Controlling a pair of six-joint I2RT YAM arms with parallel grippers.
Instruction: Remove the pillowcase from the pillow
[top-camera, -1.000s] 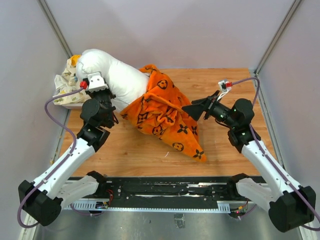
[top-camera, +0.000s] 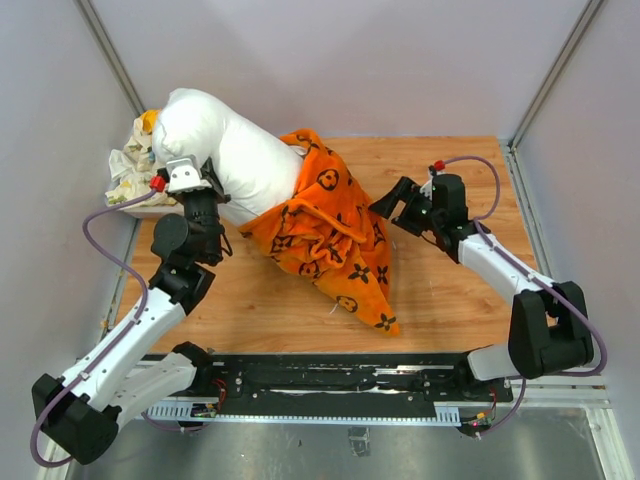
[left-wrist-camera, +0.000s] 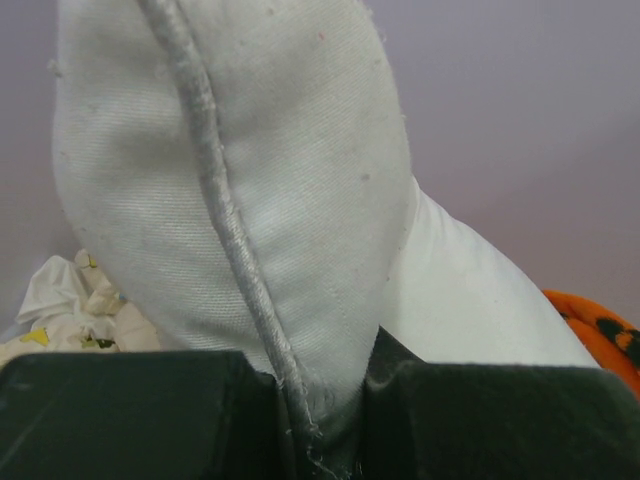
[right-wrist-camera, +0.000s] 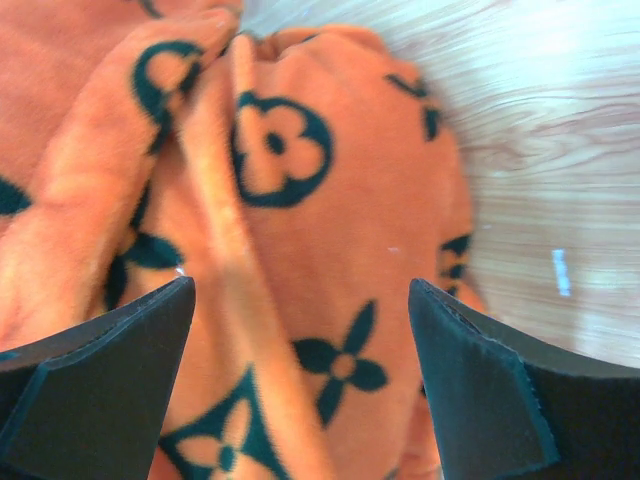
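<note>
My left gripper (top-camera: 205, 185) is shut on a corner of the white pillow (top-camera: 235, 160), whose seamed fabric (left-wrist-camera: 260, 170) fills the left wrist view and rises above the fingers. The orange patterned pillowcase (top-camera: 330, 245) covers the pillow's right end and hangs in loose folds down onto the wooden table. My right gripper (top-camera: 390, 205) stands open just right of the pillowcase; in the right wrist view its fingers are over the orange folds (right-wrist-camera: 330, 250), with nothing visibly held between them.
A bin of crumpled cream cloths (top-camera: 130, 170) stands at the back left. Bare wooden table (top-camera: 470, 300) lies to the right and along the front, up to the dark rail at the front edge.
The right arm has swung upward and reoriented beside the pillowcase, moving slightly right in the last moment. The pillowcase's loose lower corner has shifted a little left. The left gripper has moved slightly.
</note>
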